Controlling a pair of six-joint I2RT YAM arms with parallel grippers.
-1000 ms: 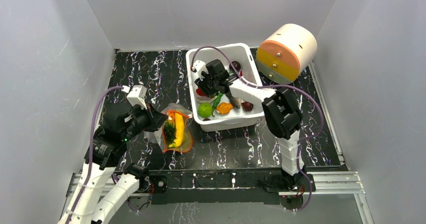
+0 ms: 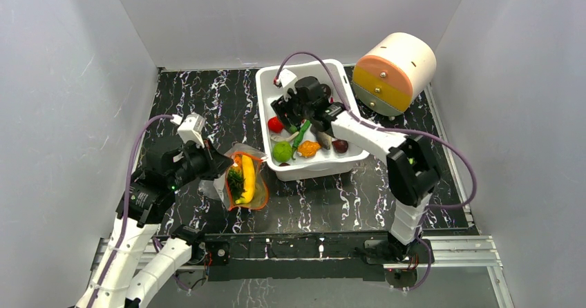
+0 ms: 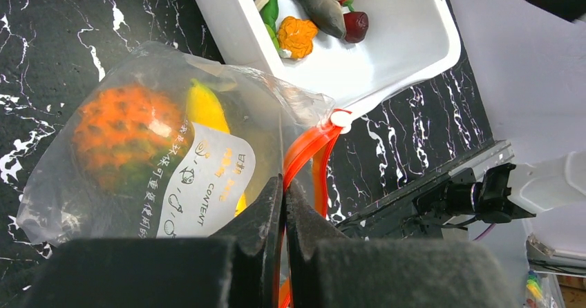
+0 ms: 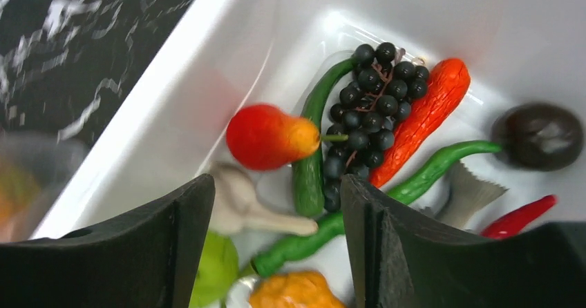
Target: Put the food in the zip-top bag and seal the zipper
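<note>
The clear zip top bag [image 2: 254,201] lies on the table with its orange-edged mouth spread open. Inside it are a yellow banana-like item [image 2: 247,177], dark greens [image 2: 235,182] and an orange pineapple-like item [image 3: 131,132]. My left gripper is shut on the bag's orange zipper edge [image 3: 309,146]. Over the white bin, my right gripper is open with its fingers [image 4: 183,215] wide apart. A red-orange pear-shaped food [image 4: 266,137] sits just beyond the gap, beside a cucumber [image 4: 309,177] and dark grapes [image 4: 373,108]. Nothing is visibly gripped there.
The white bin [image 2: 314,172] also holds a green fruit [image 2: 282,151], an orange pumpkin-like item [image 2: 308,148], a fish [image 3: 314,4] and a dark red fruit [image 2: 340,146]. A cream drawer box [image 2: 408,66] stands at back right. Table front right of the bag is clear.
My right arm moved up and right off the red food; it stays over the bin. The left gripper and bag edge shifted slightly right.
</note>
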